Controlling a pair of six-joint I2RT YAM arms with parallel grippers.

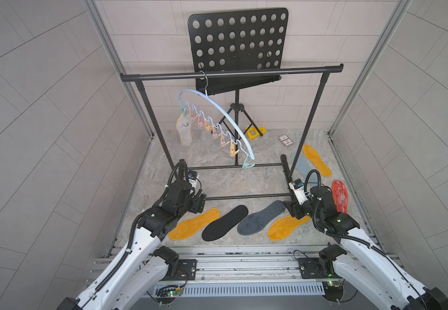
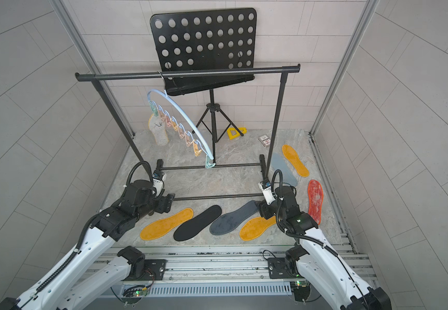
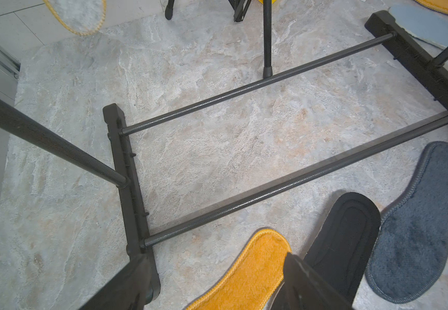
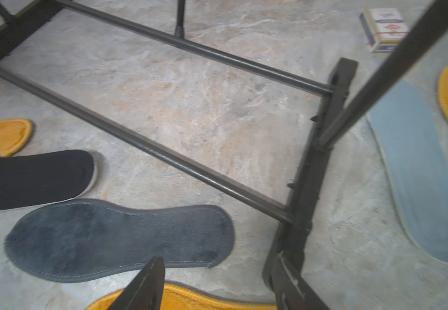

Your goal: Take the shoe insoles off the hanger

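A pale blue hanger [image 1: 229, 116] with several clips hangs tilted from the rack's top bar. One light insole [image 1: 184, 129] dangles from the clip at its far left end; the other clips carry nothing. In the left wrist view only the lower tip of that insole [image 3: 79, 14] shows. My left gripper is open and empty above an orange insole [image 3: 255, 268] on the floor, well short of the hanger. Above another orange insole [image 4: 182, 299] is my right gripper, its fingers apart with nothing between them.
On the floor lie a black insole [image 1: 225, 223], a dark grey insole [image 1: 261, 218], a red insole [image 1: 340, 195] and others at the right. The black rack [image 1: 234, 73] and a music stand [image 1: 239, 41] stand behind. Floor inside the rack's base is clear.
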